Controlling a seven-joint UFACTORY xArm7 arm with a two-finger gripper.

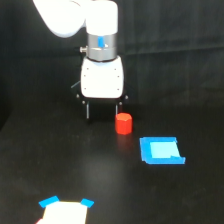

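A small red block [123,124] sits on the dark table, right of centre. My gripper [103,110] points down just left of the block, its two fingers wide apart and nothing visible between them. The right finger overlaps or borders the block's upper left side in this view; whether they touch, I cannot tell. A pale blue square framed in blue tape [179,157] lies to the right of the block and nearer the camera, apart from it.
At the front left edge, a white pad [64,213] with blue tape at its corners is partly cut off by the frame. Dark curtain [170,50] hangs behind the table. The tabletop between pad and block is clear.
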